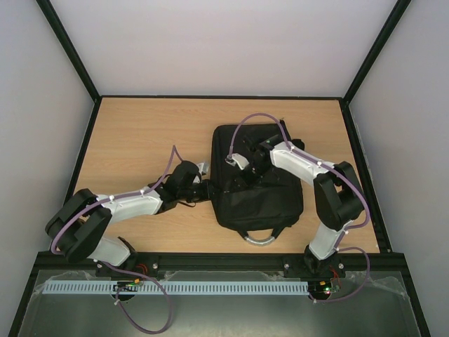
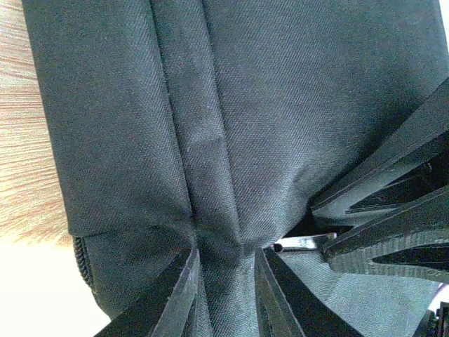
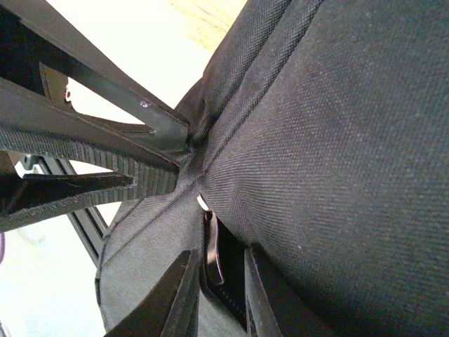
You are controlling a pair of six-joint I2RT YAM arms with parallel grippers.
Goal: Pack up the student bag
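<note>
A black student bag (image 1: pixel 261 207) lies flat on the table in the top view, its handle toward the front edge. At its left side my left gripper (image 1: pixel 210 189) is shut on a fold of the bag's fabric, seen close up in the left wrist view between the fingertips. My right gripper (image 1: pixel 233 185) reaches over the bag from the right, close to the left one. Its fingers (image 3: pixel 186 281) stand part open around a silver zipper pull (image 3: pixel 213 246). A dark gap of the zip shows beside the pull. Whether they touch it I cannot tell.
The bag's grey handle (image 1: pixel 260 239) points to the front. Bare wooden table (image 1: pixel 147 137) is free on the left and back left. My two grippers are very close together at the bag's left edge.
</note>
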